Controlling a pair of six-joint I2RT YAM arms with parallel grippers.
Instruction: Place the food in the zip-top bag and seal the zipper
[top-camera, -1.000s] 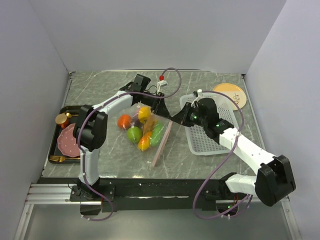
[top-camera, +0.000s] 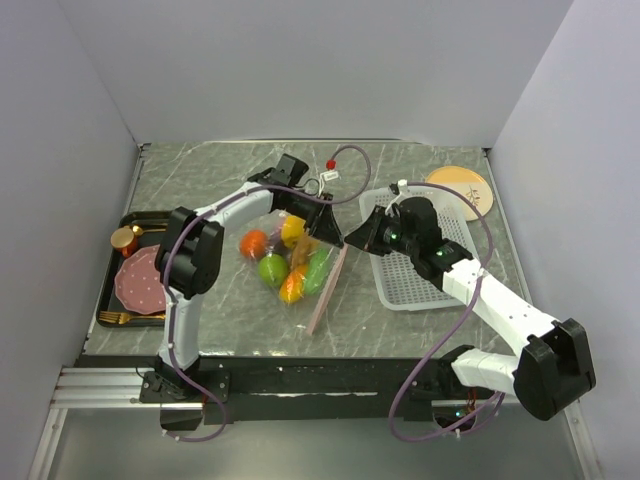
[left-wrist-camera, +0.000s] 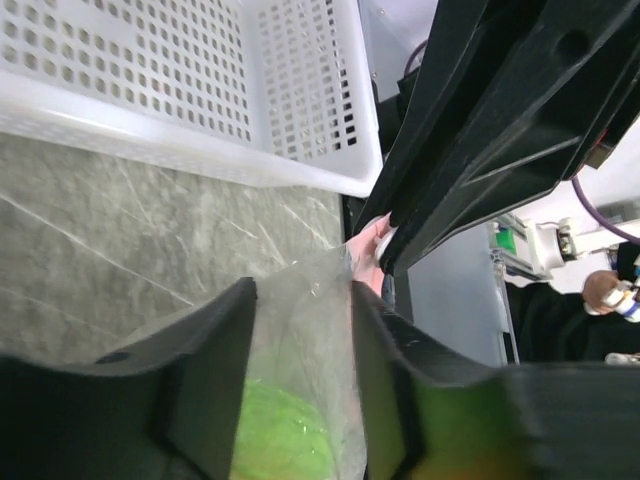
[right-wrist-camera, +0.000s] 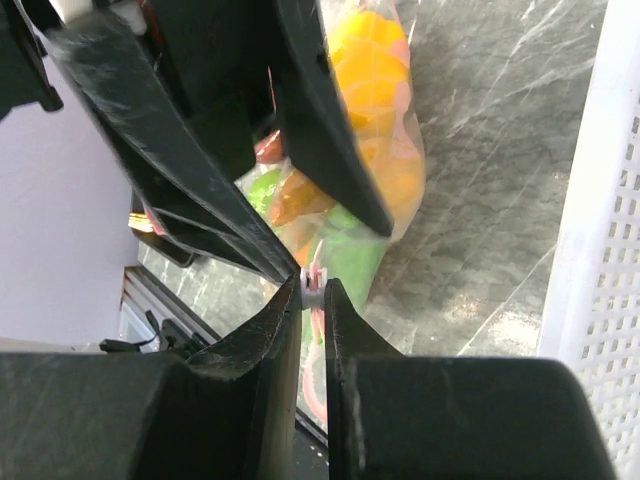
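A clear zip top bag (top-camera: 318, 298) with a pink zipper strip (top-camera: 328, 290) lies mid-table. Inside show a red-orange piece (top-camera: 253, 243), a green one (top-camera: 272, 269), a yellow one (top-camera: 292, 230), an orange-yellow one (top-camera: 292, 284) and a long green one (top-camera: 317, 270). My right gripper is shut on the zipper's end, a small whitish-pink piece between its tips. Close beside it, my left gripper stands part open over the bag's far end, with clear film showing between its fingers. Whether the film touches them I cannot tell.
To the right, a white perforated basket (top-camera: 410, 290) stands close to the right gripper. Behind it is a round tan plate (top-camera: 460, 185). At the far left lies a dark tray (top-camera: 150, 222) with a pink plate (top-camera: 138, 280), cup and cutlery. The front right table is clear.
Over the last second, the left arm has shifted a little to the right and toward the front. The bag and the right gripper have edged slightly right.
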